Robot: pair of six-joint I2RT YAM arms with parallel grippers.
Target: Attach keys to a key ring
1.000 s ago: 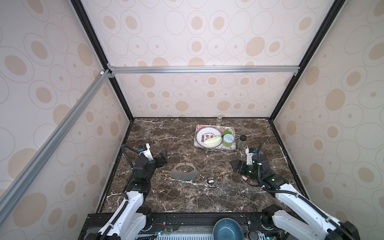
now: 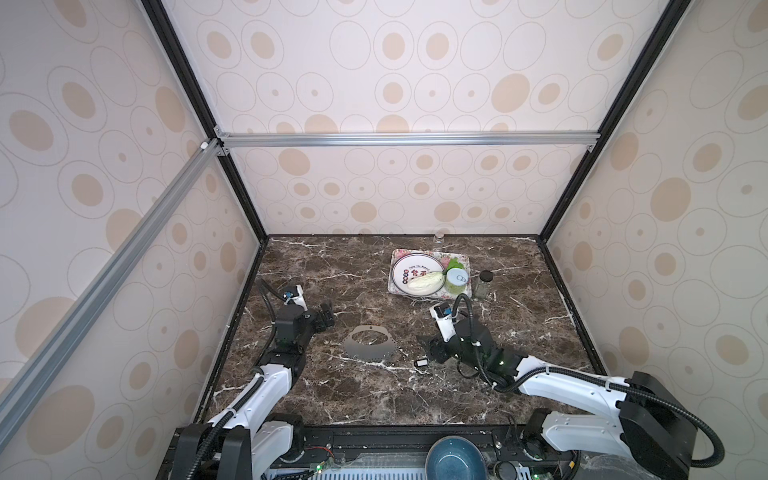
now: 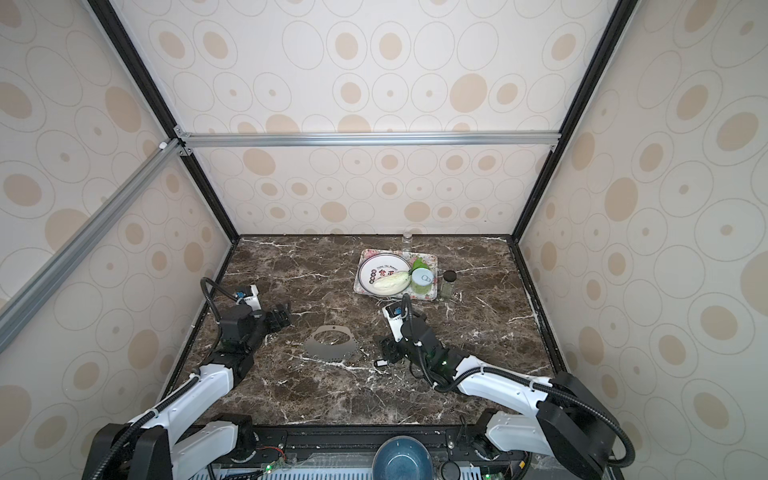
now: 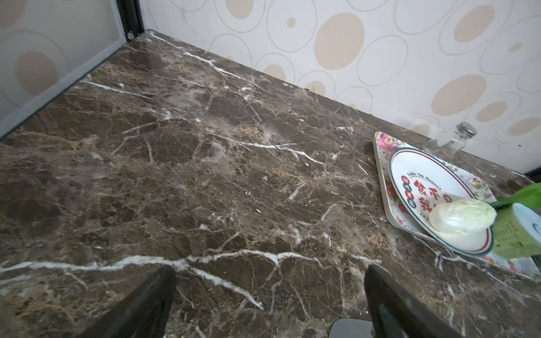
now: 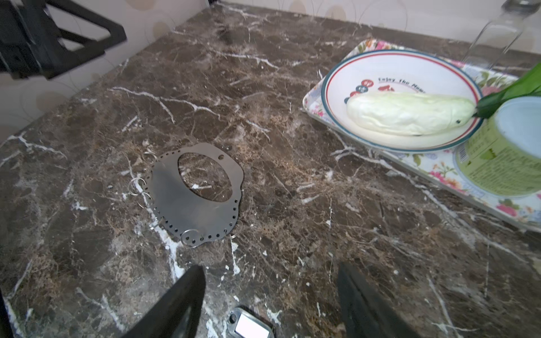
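Observation:
A small black-and-white tag-like piece (image 5: 252,326), perhaps the key, lies on the marble table just in front of my right gripper (image 2: 430,347). In the right wrist view its fingers (image 5: 177,304) stand apart, the piece showing low between them, ungripped. To its left a flat grey metal plate (image 5: 169,191) with an oval opening and small edge holes lies flat. Thin wire rings (image 5: 137,186) sit at its left edge, and another ring (image 5: 192,237) is at its lower edge. My left gripper (image 2: 325,315) hovers open and empty left of the plate.
At the back, a floral tray (image 5: 428,163) carries a plate with a pale cabbage, a greenish can (image 5: 501,149) and something green. A dark-capped jar (image 2: 483,284) stands right of it. Open table surrounds the metal plate.
My right arm has swung left from the table's right side to the small tag-like piece. My left arm has shifted only slightly.

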